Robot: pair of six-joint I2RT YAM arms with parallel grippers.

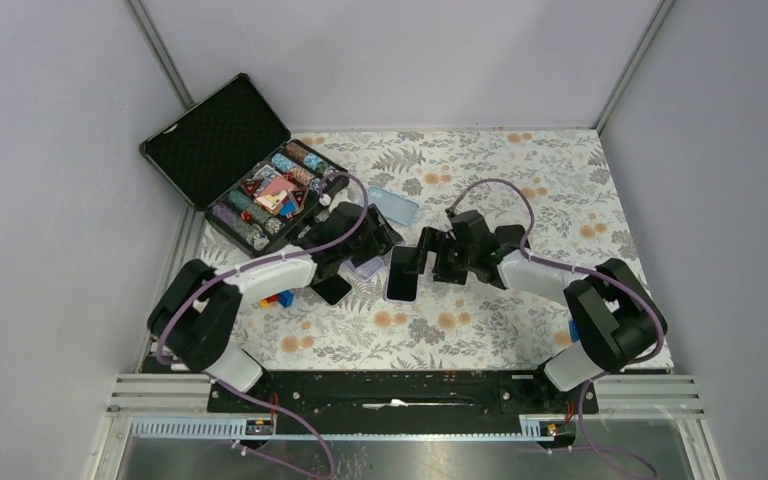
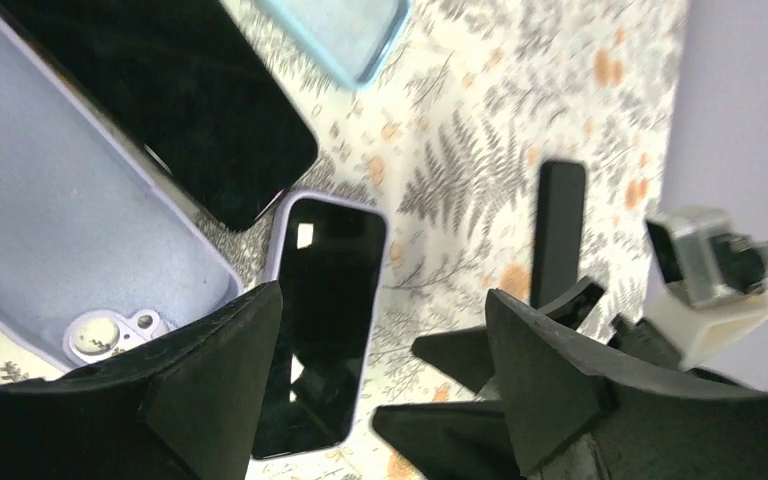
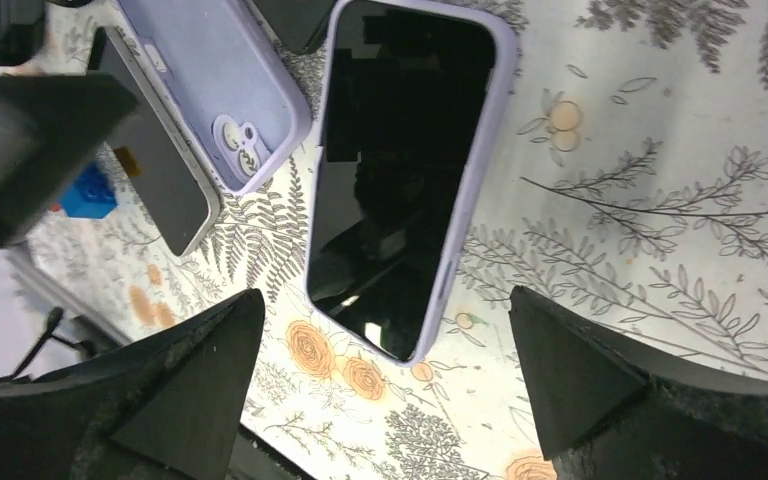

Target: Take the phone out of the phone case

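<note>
The phone, screen up in its lavender case (image 1: 402,275), lies flat on the table between the two grippers. The lavender rim shows around the black screen (image 3: 400,170) in the right wrist view. My left gripper stands part open above the case's left side, nothing between its fingers. My right gripper is open over the case, its fingers apart from both long sides. In the left wrist view the left finger hides part of the case's left edge.
An empty lavender case (image 3: 225,85), a dark phone (image 2: 180,110) and a pale blue case (image 1: 393,206) lie close by. Another dark phone (image 1: 331,289) is front left, and an open box (image 1: 282,190) stands back left. The front of the table is otherwise free.
</note>
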